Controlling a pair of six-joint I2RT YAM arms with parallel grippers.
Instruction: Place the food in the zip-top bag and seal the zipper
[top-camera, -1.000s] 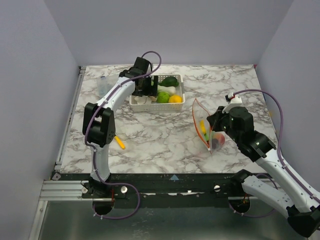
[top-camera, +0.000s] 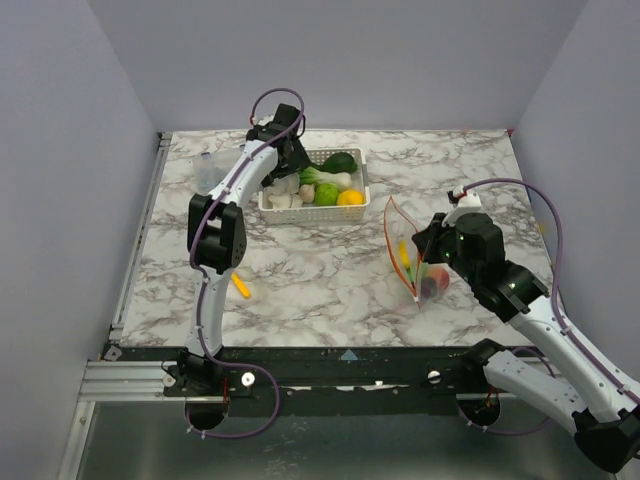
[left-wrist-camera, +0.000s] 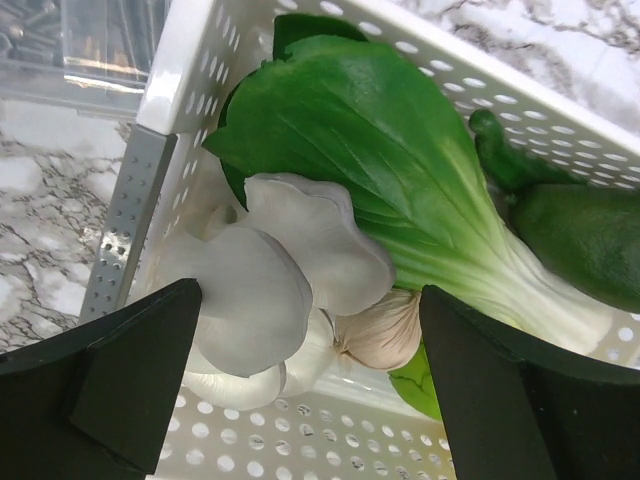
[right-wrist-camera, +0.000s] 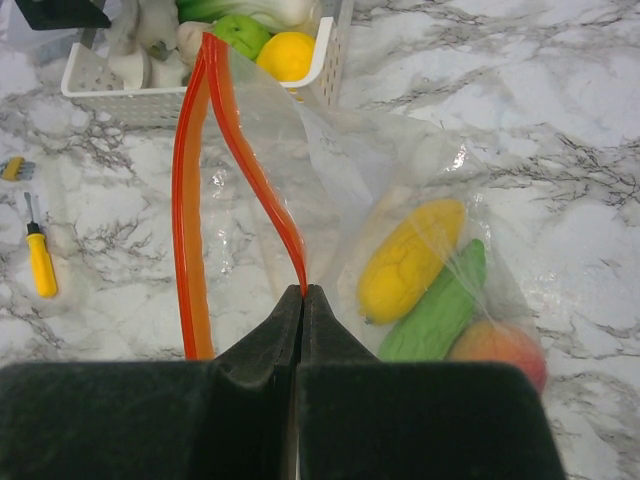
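Note:
My left gripper hangs open over the left part of the white basket (top-camera: 338, 213), nothing between its fingers. Beneath it in the left wrist view lie pale mushrooms (left-wrist-camera: 320, 240), a garlic bulb (left-wrist-camera: 380, 330) and a leafy bok choy (left-wrist-camera: 400, 170). On the right, my right gripper is shut on the orange-edged zip of a clear bag (right-wrist-camera: 320, 150), whose mouth gapes. Inside the bag lie a yellow corn-like piece (right-wrist-camera: 412, 260), a green cucumber-like piece (right-wrist-camera: 440, 310) and a peach (right-wrist-camera: 498, 350).
In the basket there are also a lime-green fruit (top-camera: 326, 194), an orange-yellow fruit (top-camera: 350, 197) and a dark green vegetable (top-camera: 341, 162). A clear box (top-camera: 210, 172) stands left of it; a yellow screwdriver (top-camera: 241, 286) lies nearer the front. The middle of the table is bare.
My left gripper has shifted back and a little left and down over the basket, uncovering more of the bok choy. The right arm and the bag look unmoved.

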